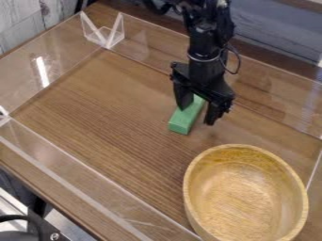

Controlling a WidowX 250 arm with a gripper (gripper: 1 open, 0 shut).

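A black robot arm hangs from the top of the view, its gripper [195, 102] low over a green block [183, 119] lying on the brown wooden table [88, 127]. The two black fingers stand apart, open, on either side of the block's back end, which is partly hidden by the gripper. Whether the fingers touch the block cannot be told.
A large yellow oval bowl [246, 198] fills the lower right. A clear wire-like holder [104, 30] stands at the upper left. The left and middle of the table are otherwise bare. Dark cables lie at the lower left edge.
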